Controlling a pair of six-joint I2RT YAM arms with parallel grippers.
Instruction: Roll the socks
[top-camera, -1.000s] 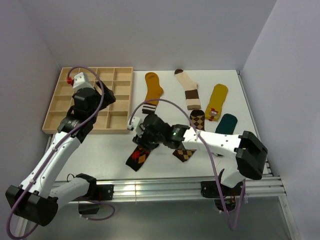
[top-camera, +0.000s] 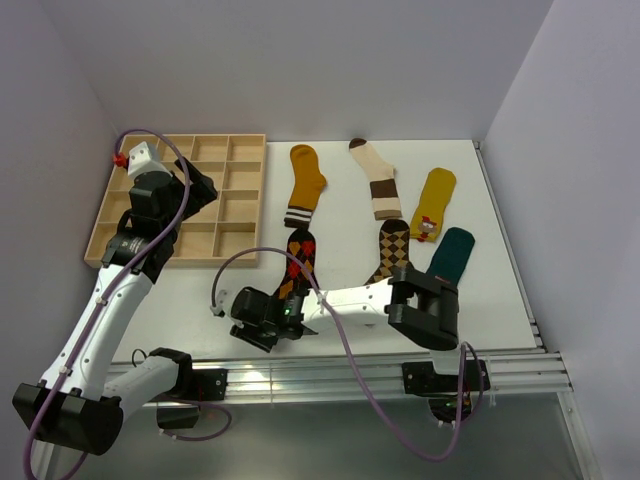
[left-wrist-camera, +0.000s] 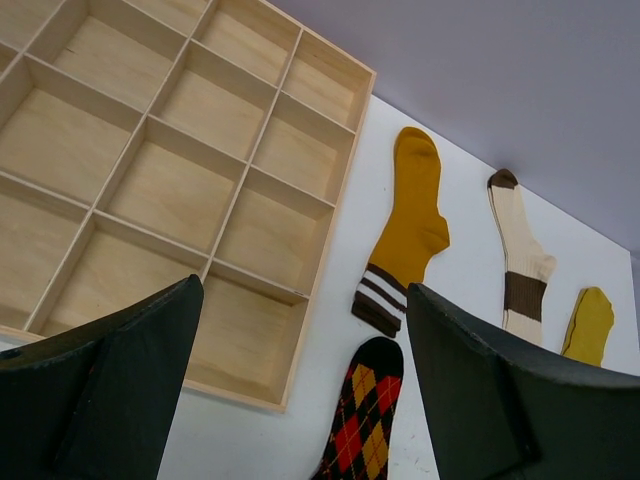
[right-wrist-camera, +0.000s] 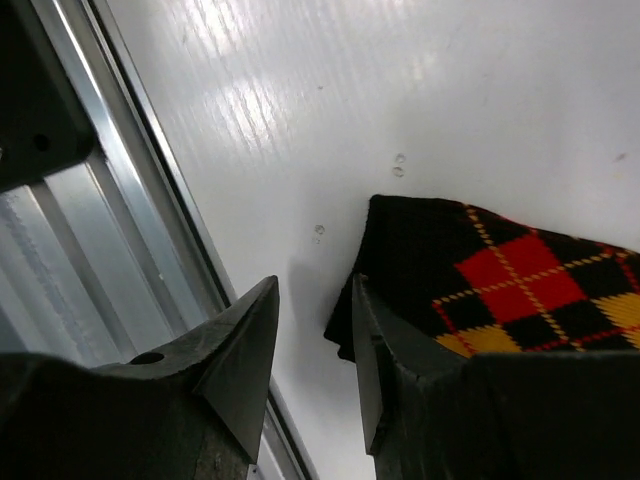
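Note:
My right gripper is low at the cuff end of the red argyle sock (right-wrist-camera: 525, 280), part open with the fabric at the edge of its right finger; whether any sits between the fingers is unclear. My left gripper hangs raised and open over the wooden grid box (left-wrist-camera: 170, 185), nothing between its fingers. Flat on the white table lie a mustard sock (top-camera: 305, 180), a cream sock (top-camera: 380, 180), a yellow sock (top-camera: 432, 205), a brown argyle sock (top-camera: 393, 245) and a green sock (top-camera: 450, 255).
The empty compartments of the box fill the back left. Bare table (top-camera: 180, 310) lies at the front left. A metal rail (right-wrist-camera: 140, 170) runs along the front edge beside my right gripper.
My right arm has moved down and to the front left, onto the red argyle sock's near end. My left arm drew slightly left.

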